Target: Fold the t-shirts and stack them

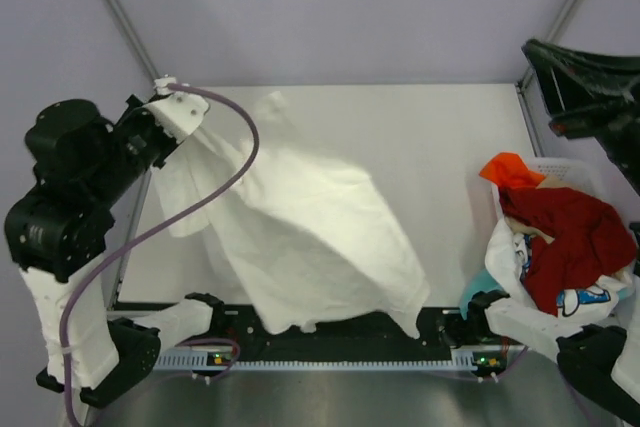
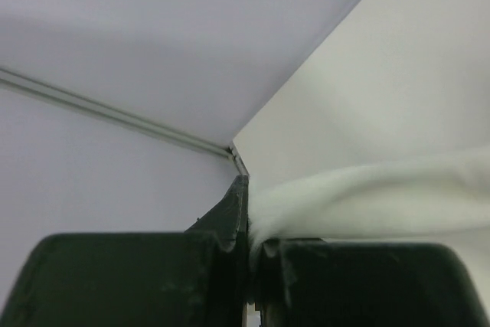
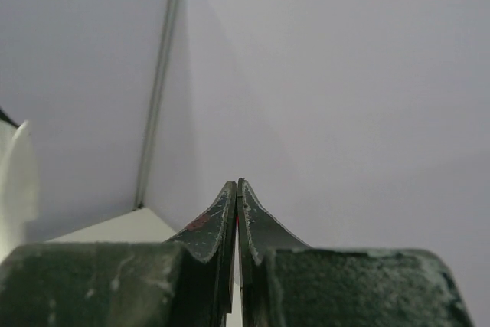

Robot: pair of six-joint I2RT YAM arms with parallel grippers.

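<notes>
A white t-shirt (image 1: 310, 217) hangs loosely from the upper left across the table, its lower edge reaching over the dark front rail. My left gripper (image 1: 168, 155) is raised at the left, shut on one end of the shirt. In the left wrist view, cloth (image 2: 360, 201) runs into the pinch between the dark fingers. My right gripper is high at the right, away from the shirt. Its fingers meet at the tips with no cloth between them in the right wrist view.
A white basket (image 1: 570, 169) at the right holds crumpled clothes, with a dark red garment (image 1: 575, 237) and an orange one (image 1: 508, 169) on top. Bare white table (image 1: 450, 137) shows right of the shirt. Grey walls stand at the back and sides.
</notes>
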